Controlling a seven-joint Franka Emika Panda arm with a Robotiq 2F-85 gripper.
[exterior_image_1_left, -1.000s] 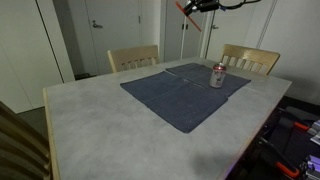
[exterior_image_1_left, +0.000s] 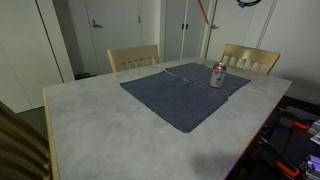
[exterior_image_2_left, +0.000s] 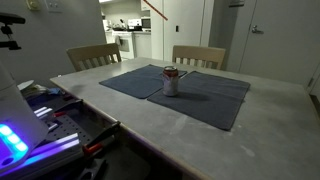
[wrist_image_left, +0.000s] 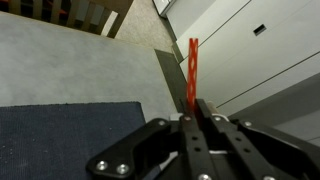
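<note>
A thin orange-red stick (wrist_image_left: 193, 72) juts from the tips of my gripper in the wrist view, and the fingers are shut on its end. In exterior view 1 the stick (exterior_image_1_left: 203, 12) hangs high above the table at the top edge, the gripper itself mostly out of frame. The stick (exterior_image_2_left: 154, 9) also shows at the top of exterior view 2. Well below it, a silver and red can (exterior_image_1_left: 217, 75) stands upright on the dark placemats. In exterior view 2 something reddish lies across the top of the can (exterior_image_2_left: 171, 87); its details are too small to tell.
Dark blue placemats (exterior_image_1_left: 180, 98) lie on the pale grey table (exterior_image_1_left: 90, 120), whose near left part is bare. Wooden chairs (exterior_image_1_left: 133, 57) stand along the far edge. A dark placemat (wrist_image_left: 70, 140) lies below the gripper in the wrist view.
The arm has risen and moved right in exterior view 1, taking the stick with it, and its gripper has mostly left the frame. The can and placemats have not moved.
</note>
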